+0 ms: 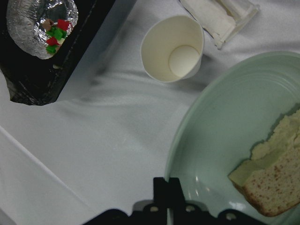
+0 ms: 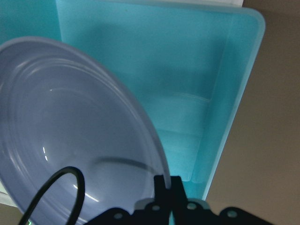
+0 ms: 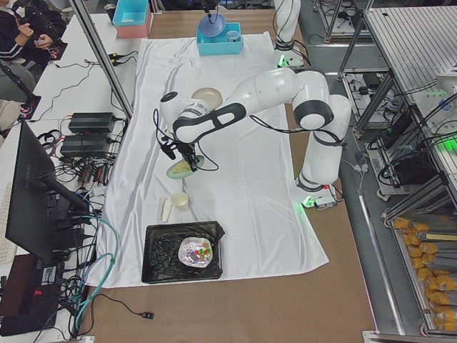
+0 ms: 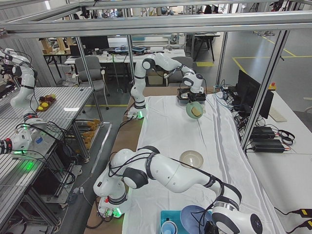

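Note:
My left gripper is shut on the rim of a pale green plate [image 1: 211, 122], which carries a bread piece [image 1: 272, 178] and hangs above the cloth near a white cup [image 1: 171, 49] and a wrapped white item [image 1: 215, 18]. A foil dish [image 1: 40, 21] with coloured bits sits in a black tray [image 1: 33, 79]. My right gripper is shut on the rim of a blue plate [image 2: 79, 126], held over a turquoise bin [image 2: 197, 56]. In the right camera view the bin holds a light blue cup [image 4: 168, 227].
A beige plate [image 4: 191, 158] lies mid-table on the white cloth. The cloth is mostly clear on the robot-base side. A monitor [image 3: 32, 193] and cables stand beside the table.

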